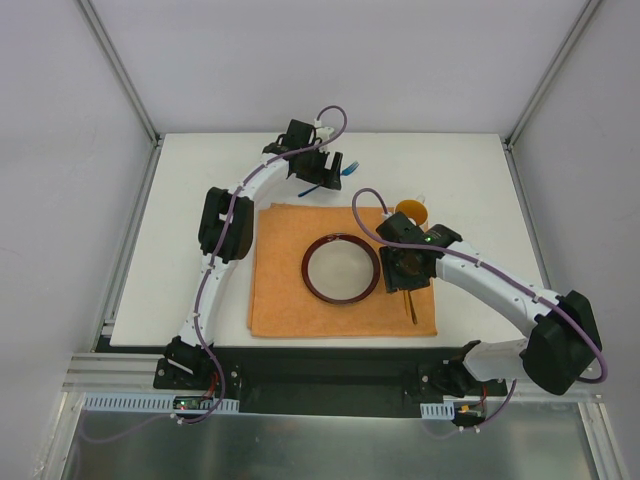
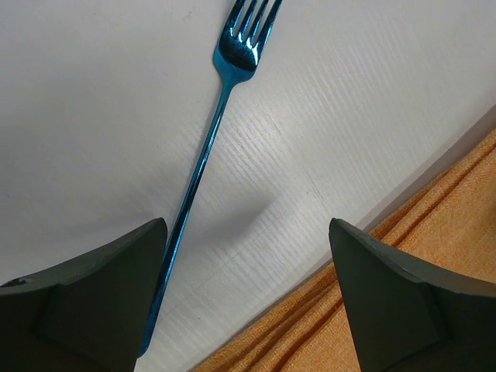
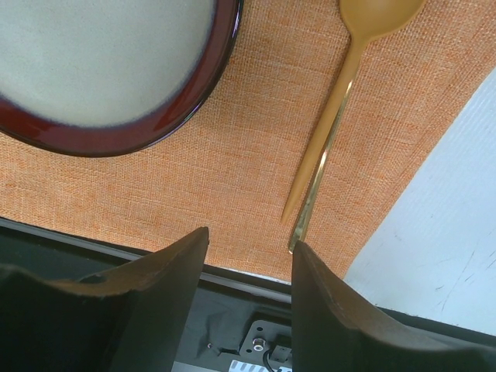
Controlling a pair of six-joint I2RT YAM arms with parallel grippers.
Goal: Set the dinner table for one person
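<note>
A blue metal fork (image 2: 205, 151) lies on the white table behind the orange placemat (image 1: 285, 300). My left gripper hovers open over it, the handle passing close to the left finger in the left wrist view, nothing held. A white plate with a dark red rim (image 1: 340, 268) sits on the placemat's middle. Right of the plate, a mustard spoon (image 3: 333, 116) lies partly over a thin gold utensil (image 3: 306, 213), whose far end is hidden. My right gripper is open above that side of the mat, empty. A mustard mug (image 1: 412, 211) stands at the mat's back right corner.
Bare white table (image 1: 460, 170) stretches across the back right, and the left side of the table is also clear. The right forearm (image 1: 490, 285) crosses the front right of the table.
</note>
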